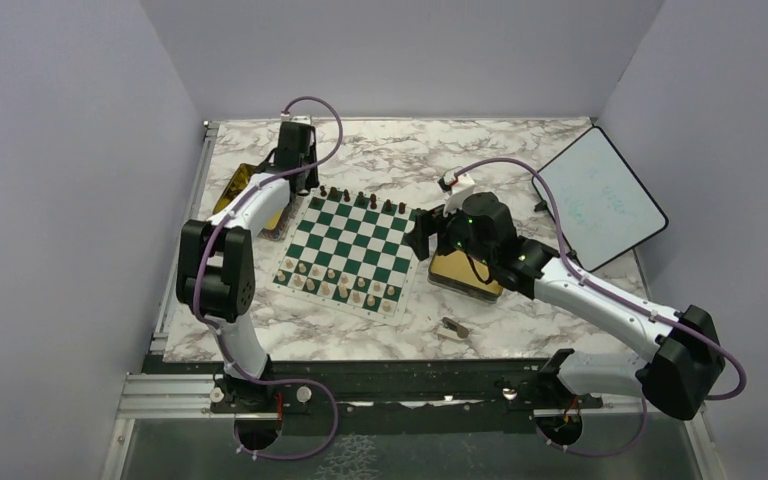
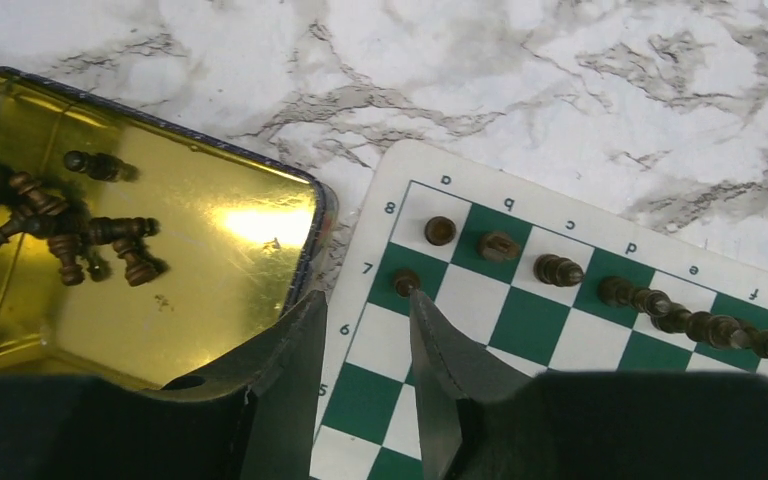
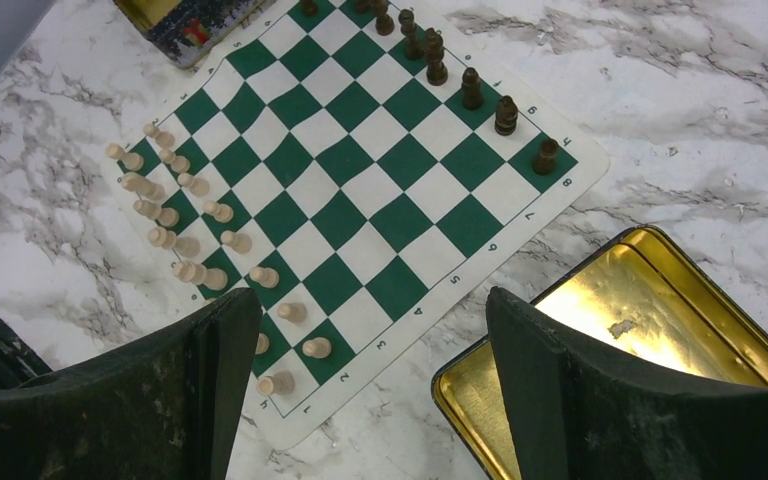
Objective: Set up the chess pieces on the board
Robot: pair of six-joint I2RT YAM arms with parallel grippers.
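The green-and-white chess board (image 1: 355, 243) lies mid-table, white pieces (image 3: 234, 240) standing in two rows at its near side. Along the far edge stands a row of dark pieces (image 3: 472, 90). In the left wrist view, one dark pawn (image 2: 406, 283) stands upright on a green square of row 7, in front of the dark rook (image 2: 440, 231). My left gripper hovers open over the board's left edge, nothing in its fingers. Several dark pieces (image 2: 120, 230) lie in the left gold tray (image 2: 230, 140). My right gripper is open and empty above the board's right side.
An empty gold tray (image 3: 570, 320) sits right of the board, partly under the right arm. A whiteboard (image 1: 600, 198) lies at the far right, and a small dark object (image 1: 454, 328) near the front edge. Marble table behind the board is clear.
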